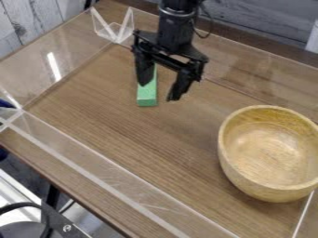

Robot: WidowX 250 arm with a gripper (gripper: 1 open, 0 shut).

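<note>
My dark gripper (165,70) hangs in the upper middle, open, over a green block (147,91) lying flat on the wooden table (125,158). Its left fingers reach to the top part of the block and partly hide it; I cannot tell whether they touch it.
A large tan bowl (267,158) fills the lower right. A clear wire-like or plastic holder stands at the top left. Black cables lie at the lower left corner. The table's middle and lower left are otherwise bare.
</note>
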